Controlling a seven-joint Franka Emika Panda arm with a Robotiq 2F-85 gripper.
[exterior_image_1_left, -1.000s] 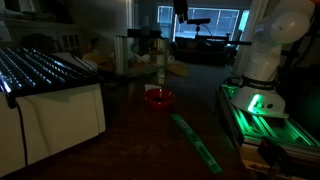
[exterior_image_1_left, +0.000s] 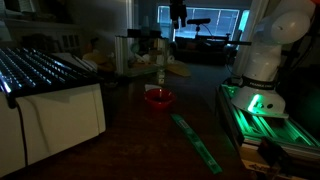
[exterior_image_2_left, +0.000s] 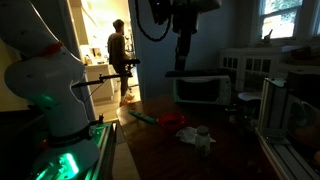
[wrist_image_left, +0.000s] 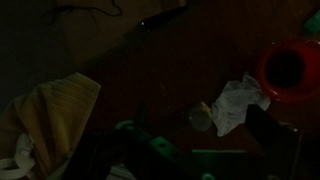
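My gripper (exterior_image_2_left: 181, 66) hangs high above the table, pointing down, clear of everything on it. In the dark wrist view its fingers show as dim shapes standing wide apart, with no held object visible between them. Below it are a red bowl (wrist_image_left: 288, 70), a crumpled white cloth or paper (wrist_image_left: 237, 103) and a small clear jar (wrist_image_left: 200, 117). The bowl (exterior_image_1_left: 159, 97) sits mid-table in exterior view 1, with the jar (exterior_image_1_left: 161, 76) behind it. A long green strip-like object (exterior_image_1_left: 197, 143) lies nearer the camera.
A white appliance with a dark slatted top (exterior_image_1_left: 60, 118) fills the left side in exterior view 1. Yellowish cloth (wrist_image_left: 55, 115) shows at the wrist view's lower left. Bare dark tabletop (exterior_image_1_left: 125, 145) lies in front of the bowl.
My gripper hangs slightly lower than a second ago. The bowl, jar and green object have not moved.
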